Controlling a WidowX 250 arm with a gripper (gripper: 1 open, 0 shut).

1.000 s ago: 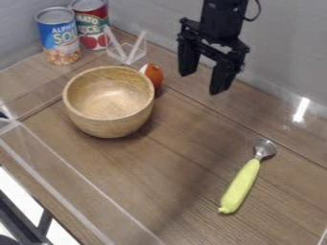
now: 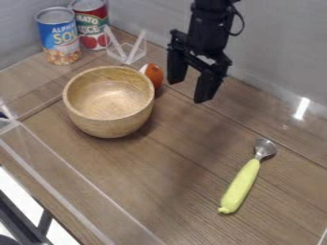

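My black gripper [image 2: 192, 69] hangs over the back of the counter, right of a wooden bowl [image 2: 109, 105] and an orange-red round object [image 2: 152, 75]. It is open, its fingers apart with nothing seen between them. A spoon with a pale yellow-green handle [image 2: 240, 187] lies at the lower right.
An alphabet-soup can [image 2: 60, 38] and a red-labelled can [image 2: 91, 24] stand at the back left by a white wire-like stand [image 2: 125, 50]. The middle and right of the wooden counter [image 2: 173, 172] are mostly clear. A wall runs along the back.
My gripper has shifted slightly left, toward the orange-red object, and its angle has changed a little. The things on the counter have not moved.
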